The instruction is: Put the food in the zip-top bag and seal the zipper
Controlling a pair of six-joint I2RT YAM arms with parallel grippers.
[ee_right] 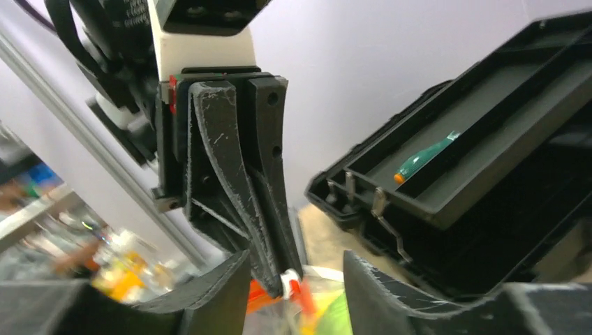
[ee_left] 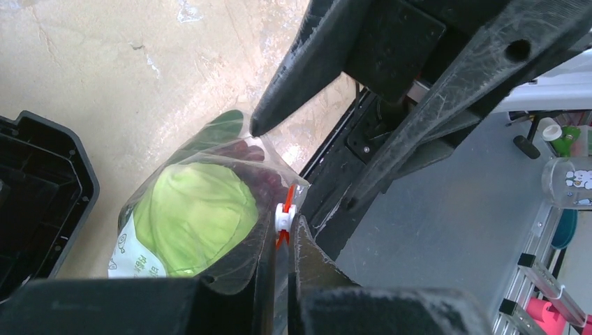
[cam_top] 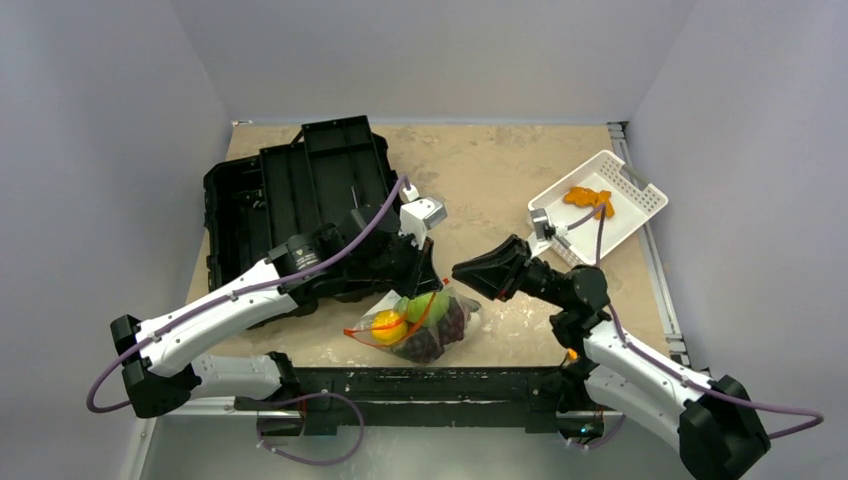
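A clear zip top bag (cam_top: 462, 320) with an orange-red zipper stands near the table's front edge. Inside it show a yellow round item (cam_top: 388, 327), a green cabbage (ee_left: 199, 216) and dark red grapes (ee_left: 262, 178). My left gripper is shut on the white zipper slider (ee_left: 285, 218), with the orange strip running through it. To the right of the bag, my right gripper (cam_top: 472, 280) stands apart from it, part open with nothing between its fingers. In the left wrist view its fingers (ee_left: 300, 70) reach in from the upper right.
An open black toolbox (cam_top: 335, 170) occupies the back left, holding a small green item (ee_right: 427, 157). At the right, a white basket (cam_top: 638, 203) contains an orange-brown food item (cam_top: 588, 198). Bare table lies between basket and toolbox.
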